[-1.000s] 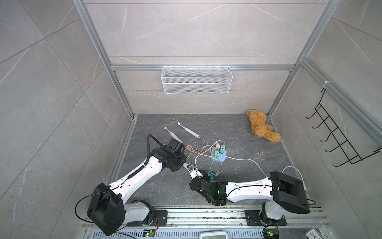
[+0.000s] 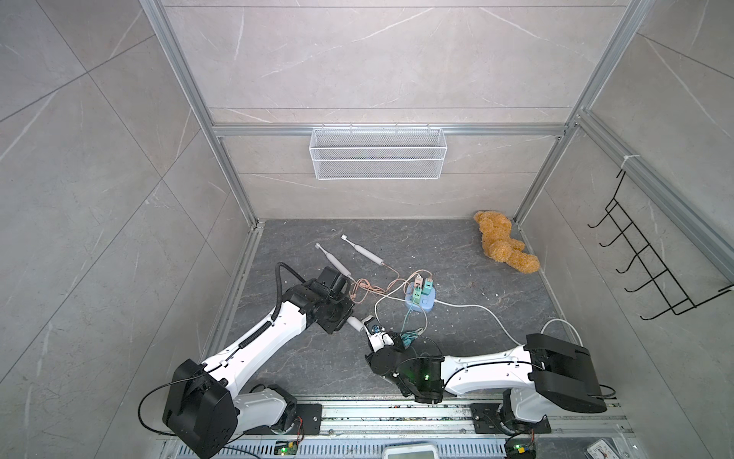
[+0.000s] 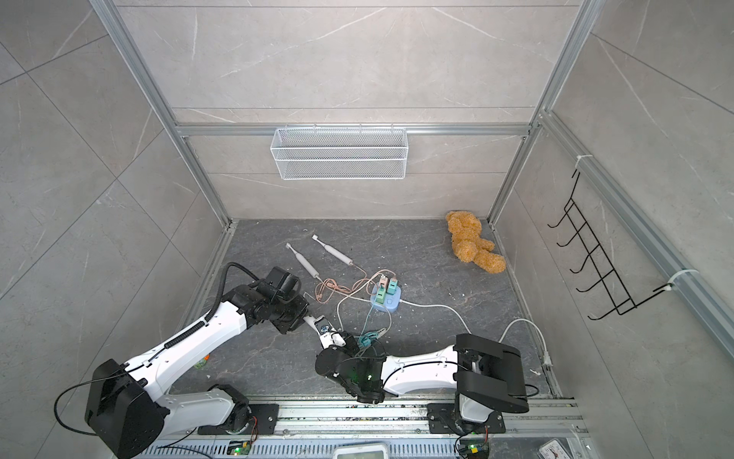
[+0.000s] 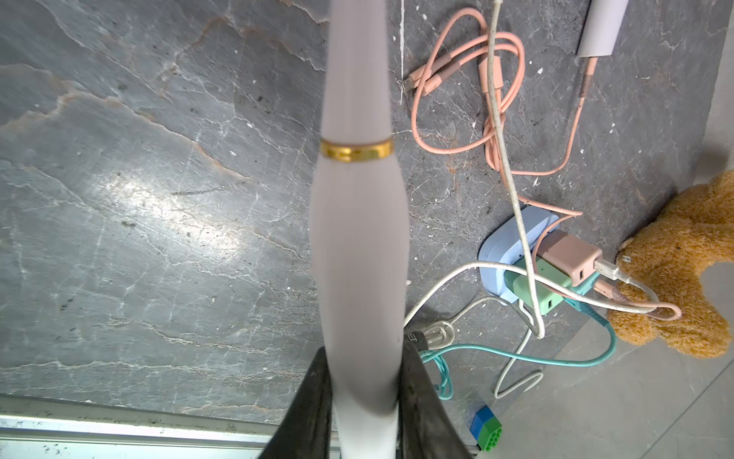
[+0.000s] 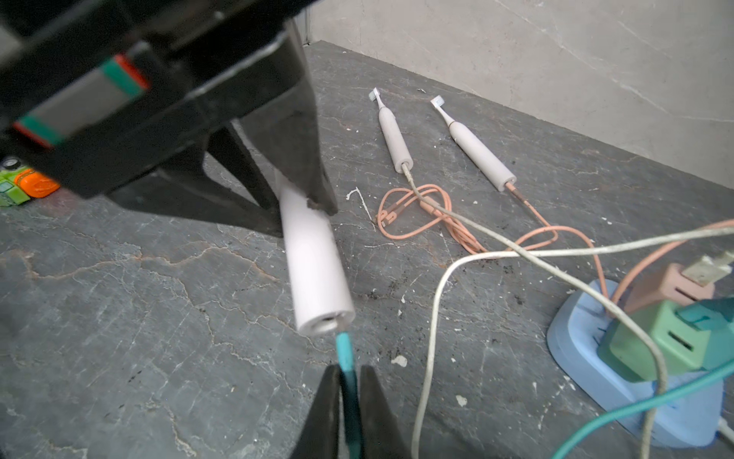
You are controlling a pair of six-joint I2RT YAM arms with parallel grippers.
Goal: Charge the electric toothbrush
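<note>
A white electric toothbrush point(image 4: 359, 252) with a gold ring is held by my left gripper, shut on its body. In the right wrist view its base point(image 5: 317, 283), with a small socket, faces my right gripper. That gripper is shut on a teal cable point(image 5: 346, 352), whose tip is at the base's socket; whether it is inserted I cannot tell. Two other toothbrushes point(image 5: 478, 153) lie at the back left with cables at their bases. Chargers point(image 5: 653, 336) sit in a blue power strip point(image 5: 573, 344).
A teddy bear point(image 2: 500, 241) lies at the back right. A wire basket point(image 2: 377, 153) hangs on the back wall and a black hook rack point(image 2: 650, 267) on the right wall. Loose cables cross the middle. A small toy point(image 5: 23, 187) lies at the left.
Both arms have shifted slightly: the left gripper a little leftward with the toothbrush, the right arm slightly to the right and toward the front.
</note>
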